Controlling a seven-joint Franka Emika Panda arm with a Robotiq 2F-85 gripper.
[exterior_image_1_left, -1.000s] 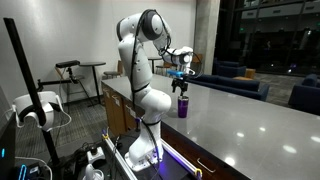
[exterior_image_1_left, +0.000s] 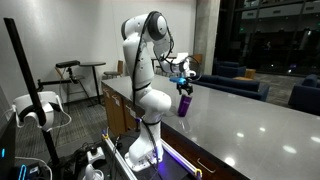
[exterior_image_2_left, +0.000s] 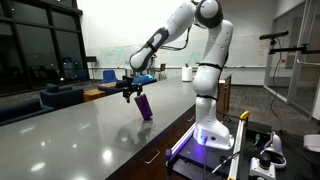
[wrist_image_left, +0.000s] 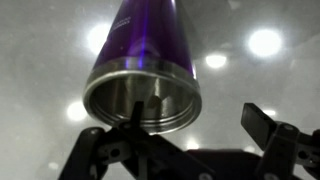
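Observation:
A purple tumbler (exterior_image_1_left: 185, 105) with a bare metal rim stands tilted on the grey table. From the second exterior view, the tumbler (exterior_image_2_left: 145, 106) also leans to one side, its top close to the gripper (exterior_image_2_left: 137, 91). In the wrist view, the open mouth of the tumbler (wrist_image_left: 140, 50) faces the camera, left of centre. My gripper is open, its fingers wide apart. The left-hand fingers (wrist_image_left: 88, 153) overlap the near rim, while the right-hand ones are clear of the tumbler. Whether anything touches the rim I cannot tell.
Bare table (exterior_image_1_left: 240, 125) stretches away to the right of the tumbler. The near table edge runs beside the arm's base. Blue sofas stand beyond the table.
The tumbler stood upright before and now leans, its top shifted to the right in exterior view 1. The gripper has moved slightly at its top.

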